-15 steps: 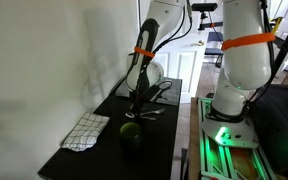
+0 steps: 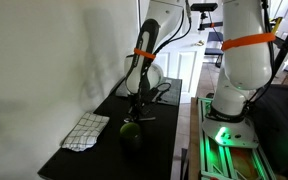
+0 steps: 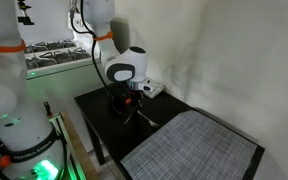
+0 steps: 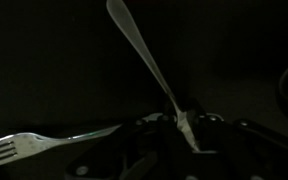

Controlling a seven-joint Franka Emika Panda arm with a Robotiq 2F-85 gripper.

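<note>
In the wrist view, my gripper is shut on a slim silver utensil [image 4: 144,52]. Its handle runs up and to the left from the fingers, while its other end is partly hidden by them. A fork [image 4: 29,146] lies to the left on the black surface, tines pointing left, its handle passing toward my fingers. The exterior views show my gripper [image 2: 135,104] low over the black table, beside the small, bright shapes of cutlery [image 3: 147,120]. Which piece is which cannot be told there.
A dark round container [image 2: 131,138] with a greenish top stands nearer the camera in exterior view 1. A checked cloth [image 2: 85,132] lies by the wall. A curved dark rim [image 4: 287,95] shows at the wrist view's right edge. Much of the table's front is bare.
Compared with a second ago, my gripper sits slightly lower, and the bright cutlery shapes beside it have shifted a little. The container and cloth are unmoved.
</note>
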